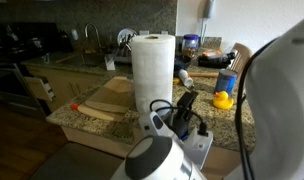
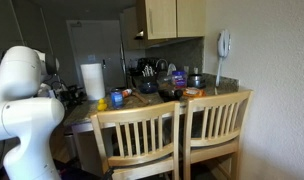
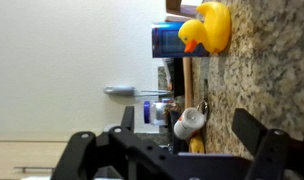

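Note:
My gripper stands open at the bottom of the wrist view, with nothing between its fingers. In that view, the yellow rubber duck [image 3: 208, 28] lies farther up the granite counter, beside a blue can [image 3: 168, 40]. A small white-capped bottle [image 3: 189, 122] lies in line with the gap between the fingers; how far off it is I cannot tell. From the first exterior view, the duck [image 1: 222, 100] and the blue can [image 1: 226, 81] sit right of the gripper and just left of the arm's large white link, which hides part of the counter.
A tall paper towel roll [image 1: 153, 72] stands close to the arm, with wooden cutting boards [image 1: 112, 95] to its left. Jars [image 1: 190, 44] and a pan are toward the back. Wooden chairs [image 2: 138, 140] line the counter's outer side in the second exterior view.

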